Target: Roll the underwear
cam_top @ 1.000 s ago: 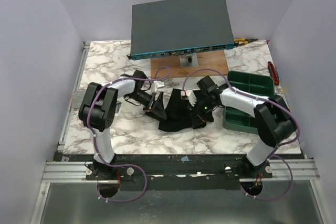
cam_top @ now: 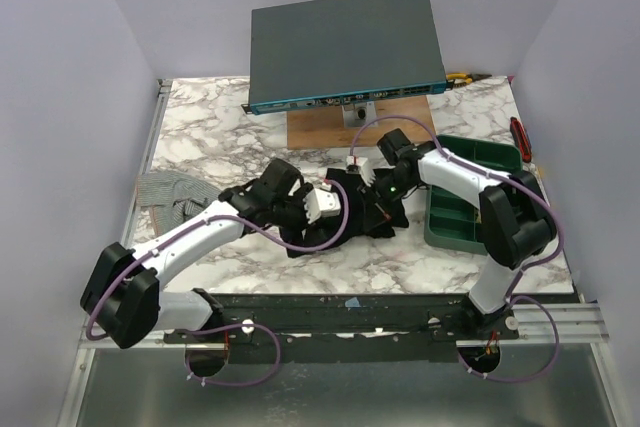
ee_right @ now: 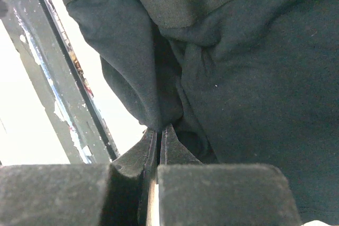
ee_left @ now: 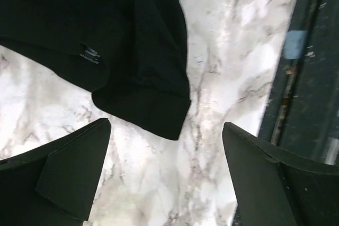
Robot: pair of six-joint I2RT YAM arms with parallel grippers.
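Black underwear (cam_top: 350, 177) lies bunched on the marble table, partly hidden under both arms in the top view. My left gripper hovers over its near-left corner, with its fingers open wide and a folded flap of cloth (ee_left: 148, 104) between and ahead of them. My right gripper is shut at the fabric's folded near edge; its tips meet at a gathered ridge (ee_right: 137, 72), and whether cloth is pinched between them cannot be seen clearly.
A green divided bin (cam_top: 450, 227) sits at the right. A striped grey cloth (cam_top: 165, 192) lies at the left. A monitor on a wooden stand (cam_top: 310, 132) occupies the back; the front strip of table is mostly clear.
My left arm has swung toward the front, raising its gripper slightly over the left end of the underwear. The right arm has barely moved.
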